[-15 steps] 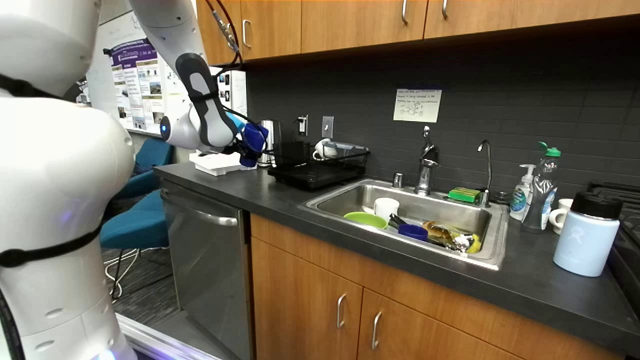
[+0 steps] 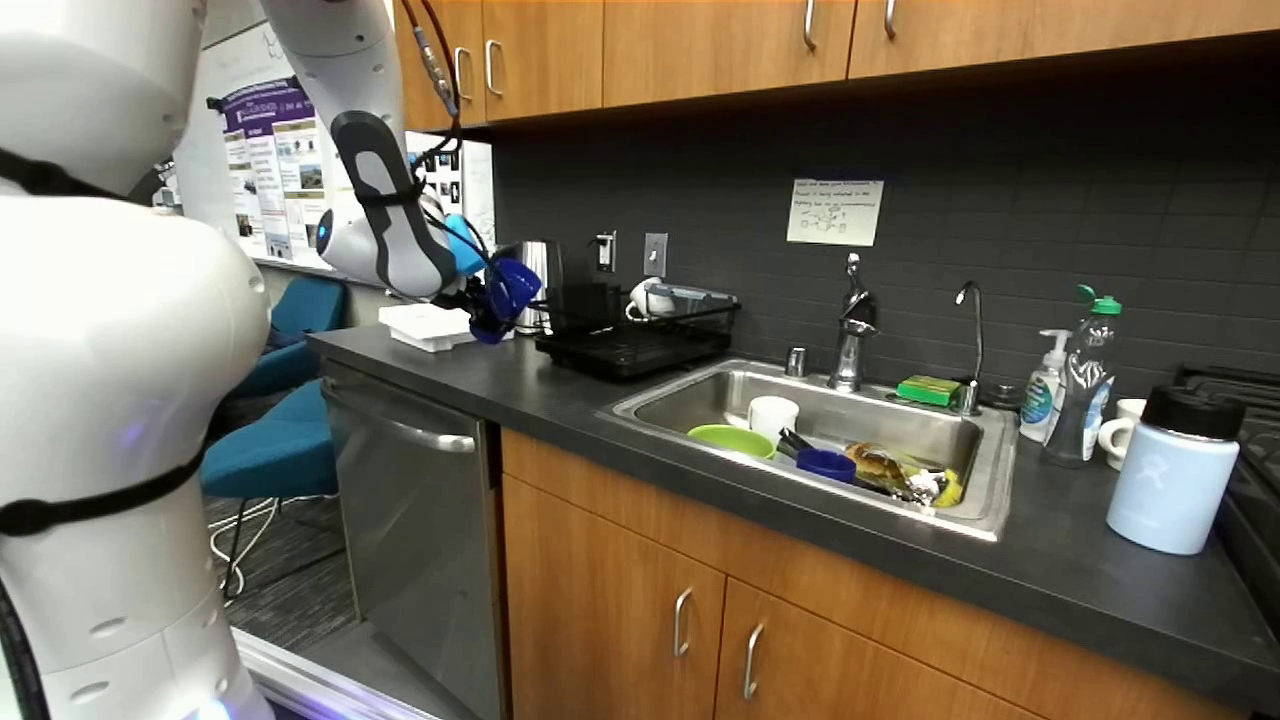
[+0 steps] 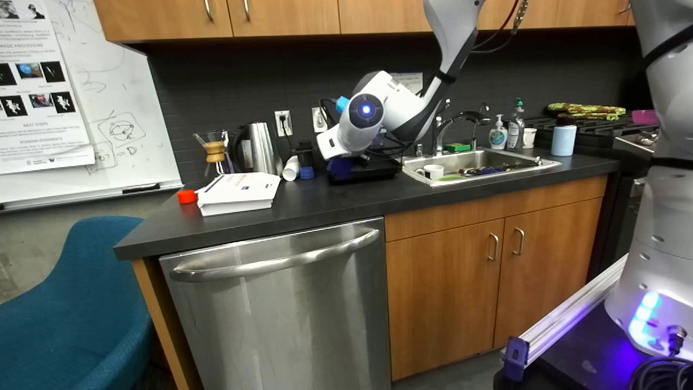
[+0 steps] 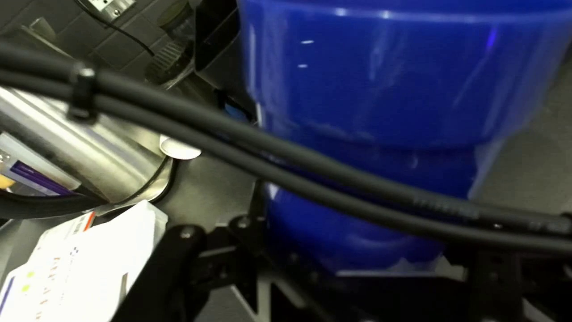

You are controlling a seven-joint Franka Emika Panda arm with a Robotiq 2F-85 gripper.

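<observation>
A dark blue plastic cup (image 4: 397, 91) fills much of the wrist view, its lower part down among the black finger links, with cables crossing in front. My gripper (image 2: 483, 302) is shut on this cup, which hangs tilted in the air above the left part of the counter in exterior view 1. The fingertips themselves are hidden by the cup and cables. From exterior view 2 the arm's wrist blocks most of the cup, leaving a dark blue patch (image 3: 341, 168) below it.
The black drying rack (image 2: 636, 342) with a white mug stands right of the gripper. A steel kettle (image 3: 263, 148) and white box (image 3: 239, 194) are close by on the counter. The sink (image 2: 990, 480) holds several dishes. Bare counter (image 3: 325, 207) lies in front.
The forearm and wrist have shifted slightly left in exterior view 1. The blue cup has dipped a little and tilts more, still at the gripper. The dishes in the sink have not moved.
</observation>
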